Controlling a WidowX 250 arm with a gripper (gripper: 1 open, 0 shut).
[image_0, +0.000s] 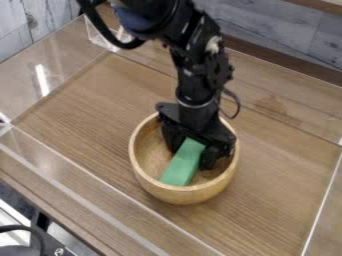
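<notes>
A wooden bowl sits on the wooden table, holding a green elongated object. My black gripper reaches down into the bowl over the upper end of the green object, its fingers open. Whether the fingertips touch the object is hard to tell, as the black parts partly hide it.
The table is clear to the left and right of the bowl. A clear container stands at the top left, near the back edge. A black cable lies at the bottom left.
</notes>
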